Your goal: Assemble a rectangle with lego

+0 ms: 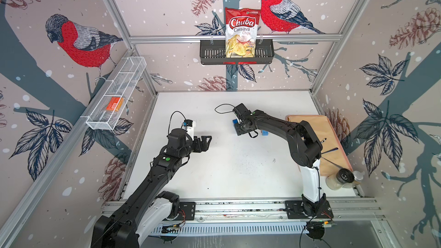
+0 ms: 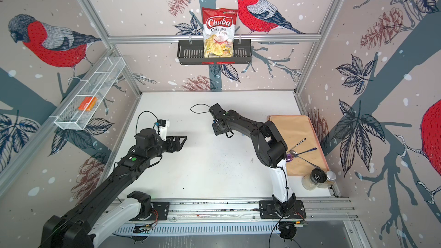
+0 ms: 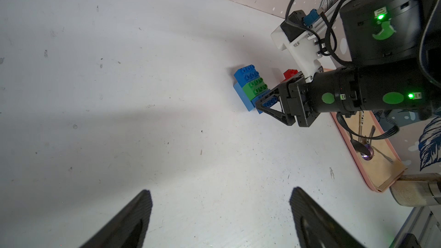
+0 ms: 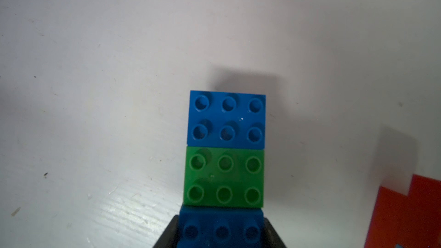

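In the right wrist view a row of bricks lies on the white table: a blue brick, a green brick and a nearer blue brick. My right gripper is at the nearer blue brick, its fingertips on either side of it at the bottom edge of that view; whether they grip it is unclear. Red bricks lie to the right, partly cut off. My left gripper stands open at the left of the table, nothing between its fingers.
A tray with utensils and jars at its front corner occupy the right side. A hanging basket holds chips. The middle and front of the table are clear.
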